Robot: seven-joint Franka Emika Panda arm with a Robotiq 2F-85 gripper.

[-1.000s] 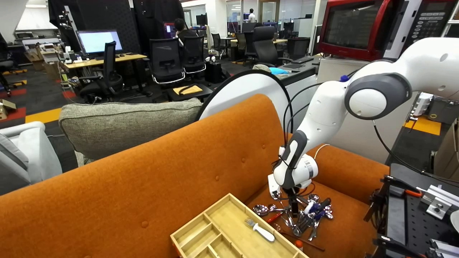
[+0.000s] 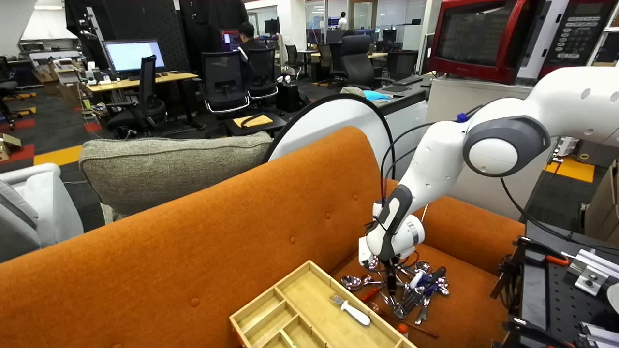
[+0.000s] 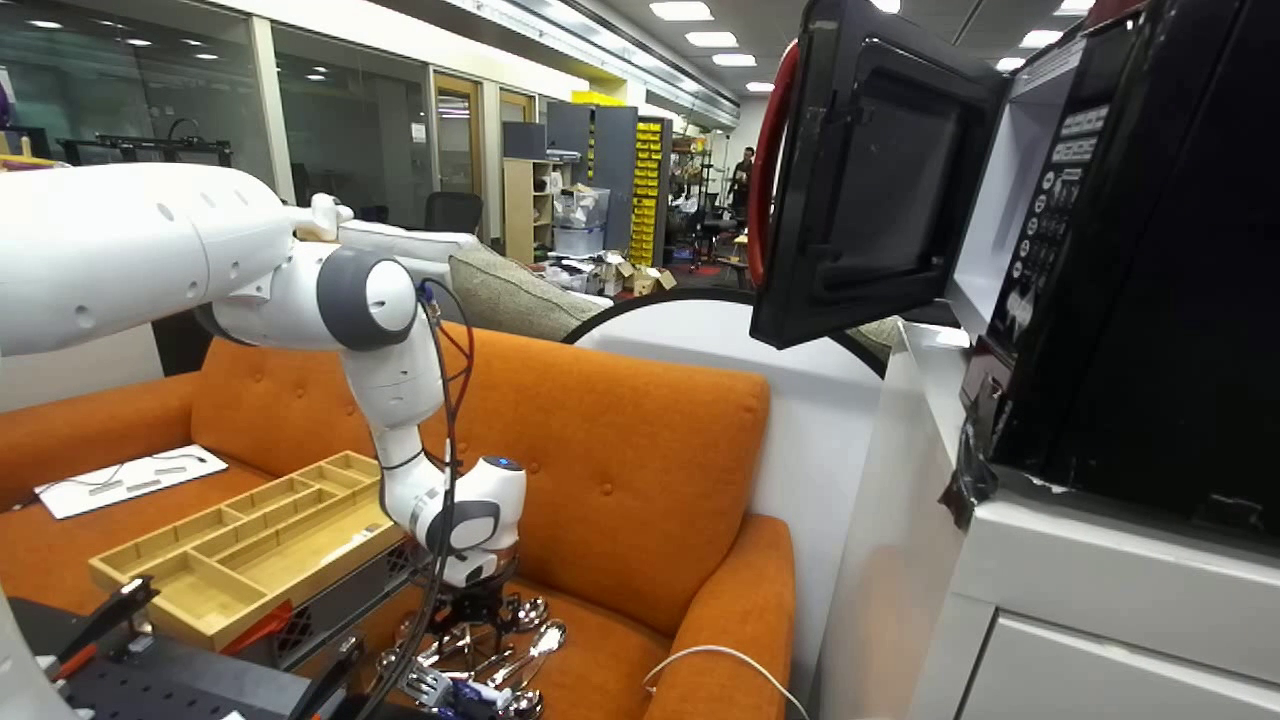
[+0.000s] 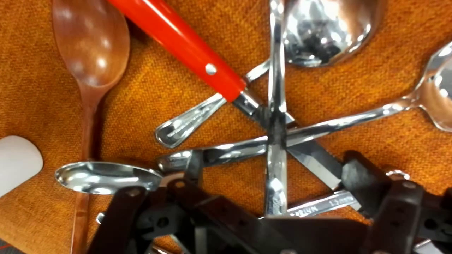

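Observation:
My gripper is open, low over a pile of utensils on the orange couch seat. In the wrist view an upright metal handle [image 4: 277, 127] runs between its spread fingers, crossing a long metal spoon handle [image 4: 356, 125] and a red-handled knife [image 4: 182, 46]. Close by the left finger lies a shiny spoon bowl [image 4: 101, 177]. A wooden spoon [image 4: 95, 46] is further left. Exterior view 1 has the gripper [image 2: 391, 293] down among the cutlery, its fingertips hard to make out. The wooden tray [image 2: 293, 277] stands beside the pile, holding a white-handled fork [image 2: 355, 313].
A large ladle bowl [image 4: 328, 29] and another spoon bowl [image 4: 442, 91] lie near the gripper. Sofa back [image 2: 232, 223] and armrest [image 2: 476, 226] bound the seat. The open microwave door [image 3: 882, 180] stands high to the right in exterior view 2.
In exterior view 1 the arm's elbow has dropped and the wrist has shifted slightly left and lower over the pile. The tray and fork have not moved.

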